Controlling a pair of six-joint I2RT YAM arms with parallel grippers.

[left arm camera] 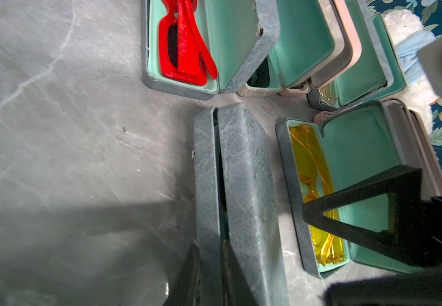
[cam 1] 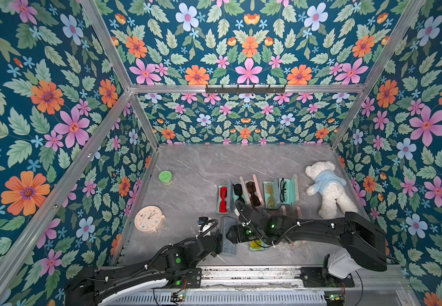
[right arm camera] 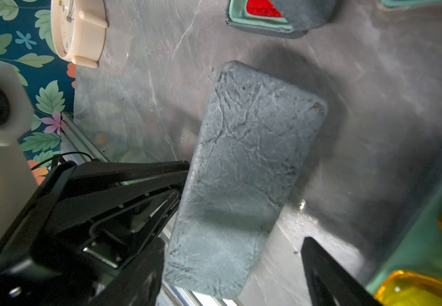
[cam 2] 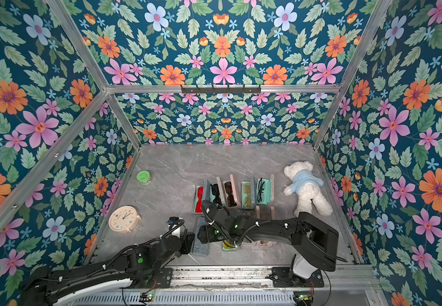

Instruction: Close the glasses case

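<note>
A grey marbled glasses case point(left arm camera: 249, 173) lies lengthwise in front of the arms. Its lid is down except for a narrow dark gap along the left side, seen in the left wrist view. From the right wrist view only the creased lid point(right arm camera: 246, 153) shows. My left gripper is partly open at the case's left side, its fingertips around the lower edge; contact is unclear. My right gripper stands open over the lid, fingers wide apart. In the top left view its arm comes in from the right and hides part of the case.
Right of the case sits an open case point(left arm camera: 305, 199) with yellow glasses. Behind it stand several open cases, the nearest holding red glasses point(cam 1: 223, 199). A clock point(cam 1: 149, 218), a green-lidded jar point(cam 1: 165, 177) and a teddy point(cam 1: 329, 188) lie farther off. The table's left-middle is clear.
</note>
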